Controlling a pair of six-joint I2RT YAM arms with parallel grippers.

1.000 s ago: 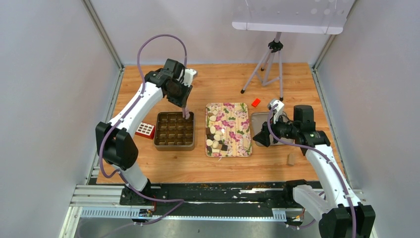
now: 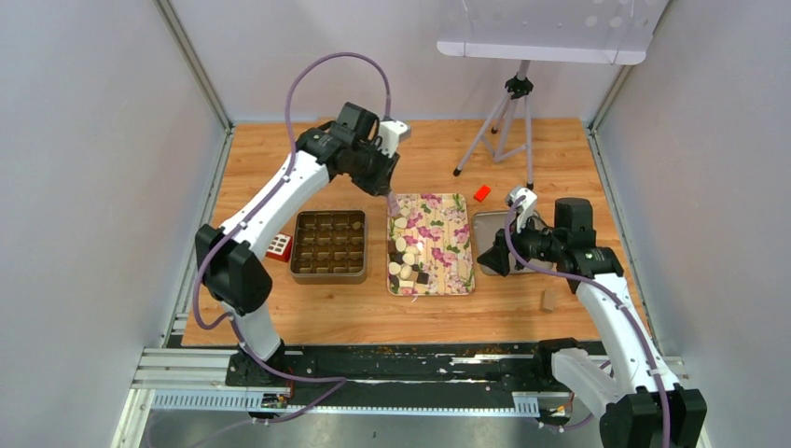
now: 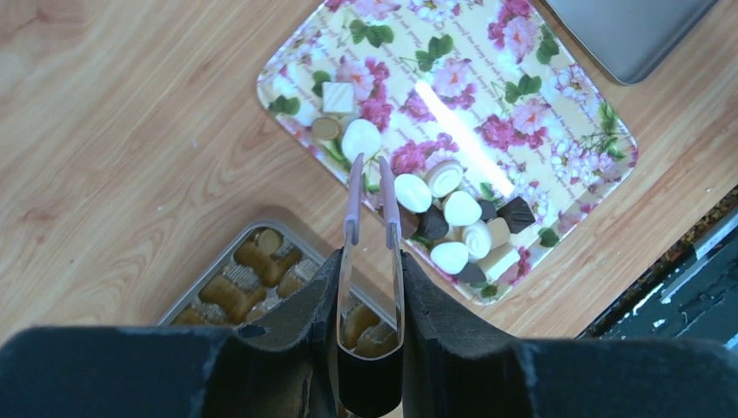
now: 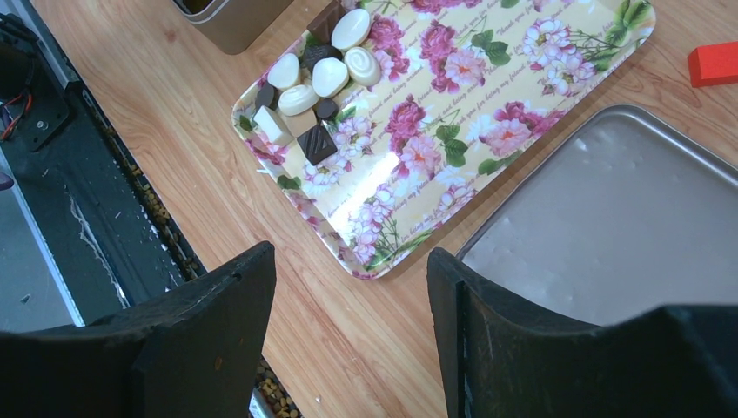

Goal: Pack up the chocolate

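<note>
White, dark and beige chocolates [image 3: 463, 209] lie along one side of the floral tray [image 3: 557, 122]. A small group with a square white piece [image 3: 338, 97] and a round white piece [image 3: 360, 139] sits apart from them. Over that edge hangs my left gripper, its slim lilac-tipped tweezers parted with nothing held. The brown compartment box [image 2: 329, 276] stands left of the tray; in the left wrist view a round beige piece [image 3: 269, 240] shows in its corner compartment. My right gripper, fingers wide apart and empty, is by the tray's right side.
A grey metal tray [image 4: 609, 218] lies under the right arm. Also on the table are a red block [image 2: 482, 193], a wooden block [image 2: 548, 300] and a red-and-white box [image 2: 279, 246]. A tripod [image 2: 522, 121] stands at the back.
The left arm has lifted its tweezers from the box's far right corner and swung right to the floral tray's far left corner. The right arm has stayed in place.
</note>
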